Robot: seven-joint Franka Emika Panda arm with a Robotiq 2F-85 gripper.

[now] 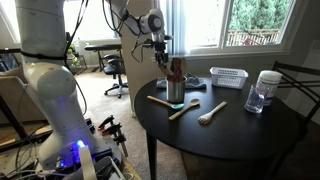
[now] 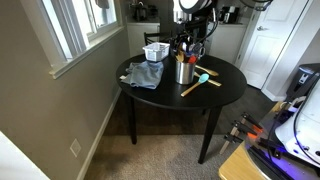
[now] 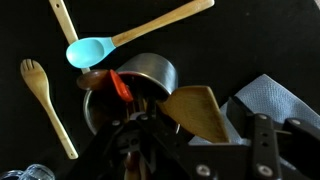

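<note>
A metal canister (image 1: 175, 82) stands on the round black table with several utensils upright in it. From above, the wrist view shows a wooden spatula (image 3: 196, 112) leaning out over its rim and a red-headed utensil (image 3: 119, 87) at the other side. My gripper (image 1: 163, 62) hangs just above the canister, pointing down. Its dark fingers (image 3: 265, 140) stand apart, with the spatula's blade in the region between them. Whether they touch it cannot be told.
Round the canister lie a blue spoon (image 3: 92, 51) and a wooden fork (image 3: 44, 96). A grey-blue cloth (image 2: 143, 74) and white basket (image 2: 156, 51) lie nearby. A clear jar (image 1: 262, 92) stands at the table's right, with bare table before it.
</note>
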